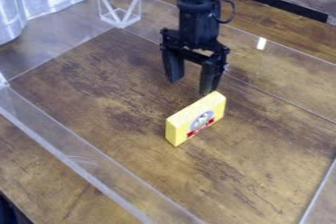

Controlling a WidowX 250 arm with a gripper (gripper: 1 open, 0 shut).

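Observation:
A yellow box (186, 123) with a small printed emblem lies on the wooden table, below and right of the middle of the camera view. Above it, my black gripper (191, 76) hangs with its two fingers spread apart, open and holding nothing. It is apart from the box, farther back on the table.
The wooden surface (92, 100) is bare around the box and to the left. Clear plastic walls or strips edge the area. A small white frame-like piece (118, 12) stands at the back left, with a white curtain at the far left corner.

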